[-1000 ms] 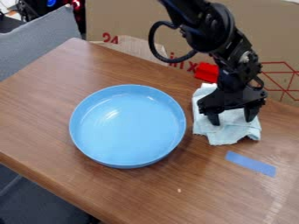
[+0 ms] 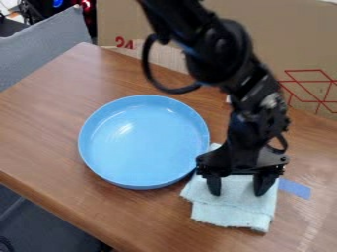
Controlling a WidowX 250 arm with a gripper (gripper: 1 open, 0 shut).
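My black gripper (image 2: 239, 175) is low over a pale white-blue cloth (image 2: 231, 211) at the right front of the table, fingers apart and down on the cloth. The cloth lies just right of and in front of the blue plate (image 2: 142, 138), partly hidden under the gripper. A strip of blue tape (image 2: 297, 189) shows at the cloth's right.
The wooden table (image 2: 53, 118) is clear on the left. A cardboard box (image 2: 297, 49) stands along the back, and a grey chair (image 2: 39, 54) is beyond the left edge.
My gripper and the cloth have moved toward the front of the table, from behind the tape to beside it. The plate looks unmoved.
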